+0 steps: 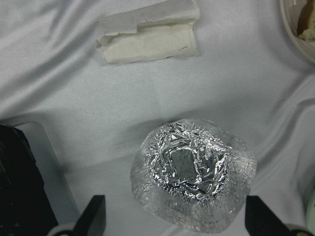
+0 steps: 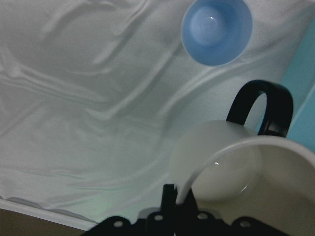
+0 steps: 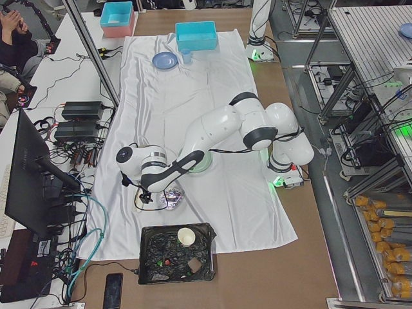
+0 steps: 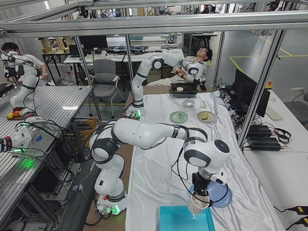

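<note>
My left gripper hangs open over the cloth, with nothing between its fingers, above a crumpled foil dish (image 1: pixel 192 172). Beside the dish lie a folded pale paper strip (image 1: pixel 147 42) and a plate (image 1: pixel 289 34) with bread. My right gripper is shut on the rim of a white mug (image 2: pixel 266 187) with a black handle, held near a blue plate (image 4: pixel 220 193), a small blue cup (image 2: pixel 216 32) and a teal bin (image 4: pixel 185 221).
A black tray (image 3: pixel 177 270) with a cream cup stands at the near end. A green plate (image 4: pixel 178 116) sits mid-cloth. The cloth's middle is otherwise clear; a monitor and cables line the left side.
</note>
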